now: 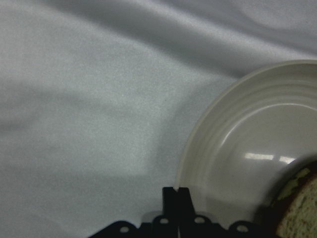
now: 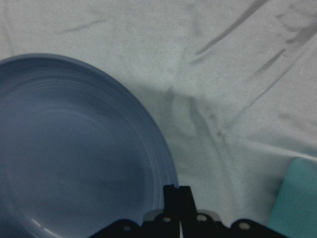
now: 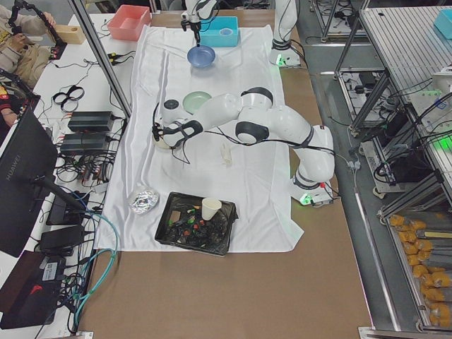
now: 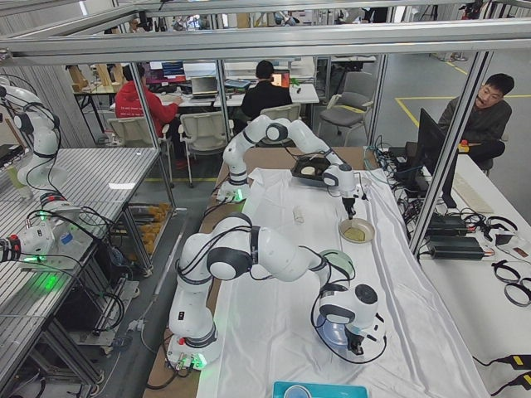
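A cream plate [image 1: 233,129] on the white cloth holds bread [image 1: 297,213], partly out of frame in the left wrist view. My left gripper sits over that plate's rim; its fingertips are closed on the rim, holding the plate. A blue plate [image 2: 74,148] fills the left of the right wrist view, and my right gripper is holding it by its rim. A green plate [image 3: 196,99] lies between the arms, partly hidden in the camera right view.
A black tray [image 3: 176,229] with a cup is at the near end, beside a foil dish [image 3: 143,199]. A blue bin [image 3: 219,39] stands at the far end. A small clear object [image 3: 226,155] lies mid-cloth. The cloth has free room around these.
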